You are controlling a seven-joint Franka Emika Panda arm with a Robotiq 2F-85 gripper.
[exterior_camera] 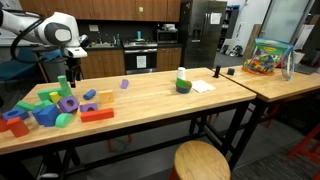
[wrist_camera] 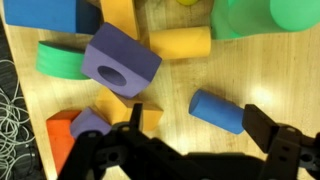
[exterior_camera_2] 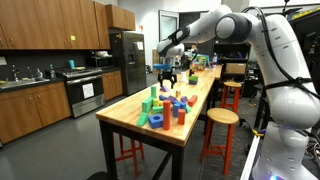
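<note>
Open and empty, my gripper looks down on the blocks in the wrist view, its dark fingers [wrist_camera: 136,131] spread wide. A blue cylinder [wrist_camera: 216,112] lies on the wood ahead of the gap, towards the right finger. Further left are a purple block with a round hole [wrist_camera: 121,59], an orange block [wrist_camera: 181,42] and a green curved block [wrist_camera: 62,60]. Large green pieces [wrist_camera: 258,16] fill the upper right. Exterior view 1 has the arm over the table's left end, above a cluster with an upright green block [exterior_camera: 63,86] and a long red block [exterior_camera: 97,115].
A green bowl [exterior_camera: 183,87] and a white sheet [exterior_camera: 202,86] lie farther along the long table. Its middle is mostly bare. A wooden stool [exterior_camera: 202,160] stands in front. Thin white cables [wrist_camera: 13,130] show beyond the table edge in the wrist view.
</note>
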